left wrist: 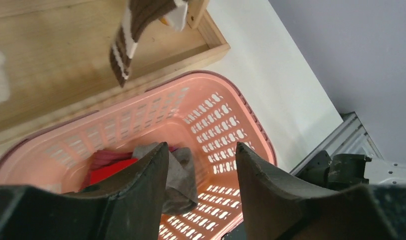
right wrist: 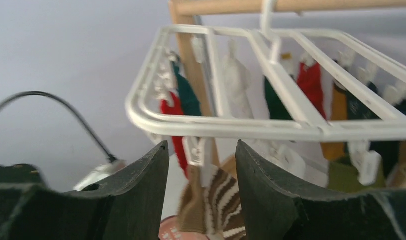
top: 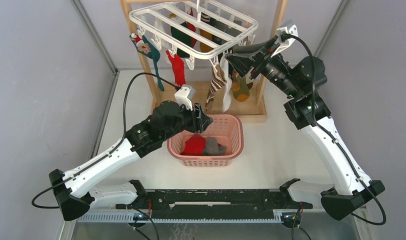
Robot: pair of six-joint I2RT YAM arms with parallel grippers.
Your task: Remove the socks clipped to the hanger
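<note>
The white hanger (top: 193, 27) hangs on a wooden stand with several socks clipped to it. At its front right corner hang a white sock (top: 228, 95) and a brown-and-white striped sock (top: 215, 85); the striped one also shows in the left wrist view (left wrist: 128, 37). My left gripper (top: 207, 122) is above the basket's back rim, its fingers apart and empty. Beside the hanger's right front corner, my right gripper (top: 237, 66) stands open; in its wrist view the hanger's front bar and a clip (right wrist: 205, 160) lie ahead, beyond the fingers.
The pink basket (top: 172, 152) stands below the hanger, holding a red sock (top: 195, 145) and a grey sock (top: 213, 146). A red sock (top: 176, 67) and a teal sock (top: 156, 60) hang at the left. Table space is clear either side of the basket.
</note>
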